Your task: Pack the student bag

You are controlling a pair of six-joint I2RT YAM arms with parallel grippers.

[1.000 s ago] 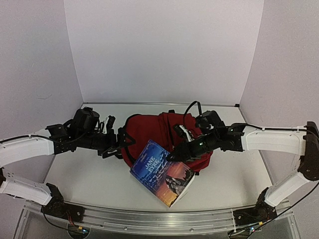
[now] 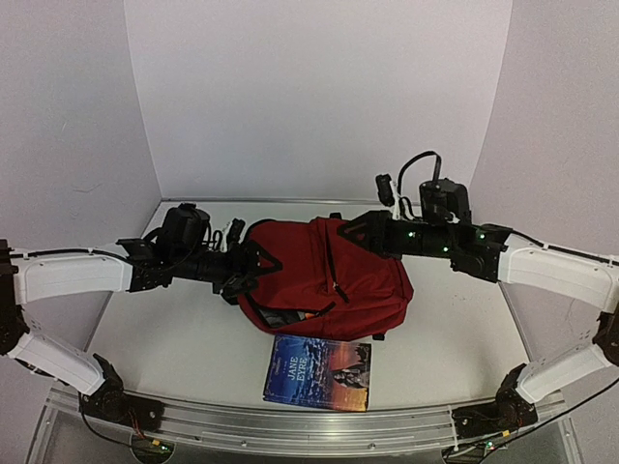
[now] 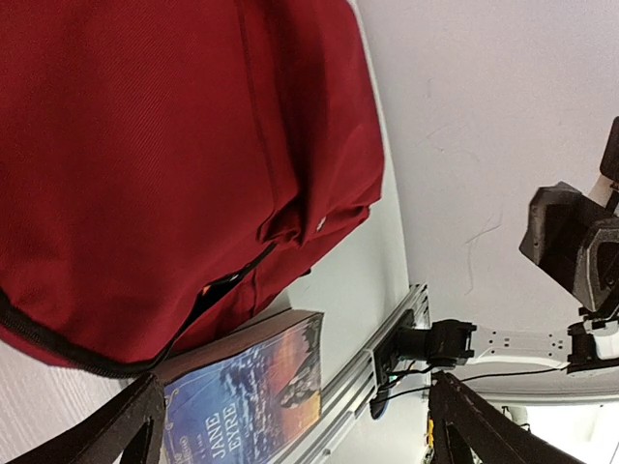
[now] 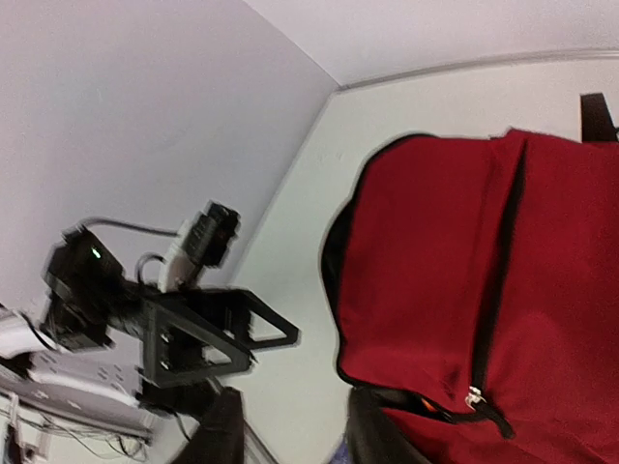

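A red backpack [image 2: 300, 261] lies flat on the white table, its front pocket zipper partly parted at the lower left. The Jane Eyre book [image 2: 314, 372] lies face up in front of it at the table's near edge, also seen in the left wrist view [image 3: 242, 396]. My left gripper [image 2: 261, 266] hangs over the bag's left part, open, with nothing between its fingers. My right gripper [image 2: 358, 230] is raised over the bag's upper right, open and empty.
Bare table [image 2: 155, 338] is free to the left and right of the bag. Walls stand at the back and both sides, and a metal rail [image 2: 242, 416] runs along the front edge.
The book has moved from tilted over the bag down to flat before it. My right gripper rose away from the book; my left gripper shifted slightly right and toward the back.
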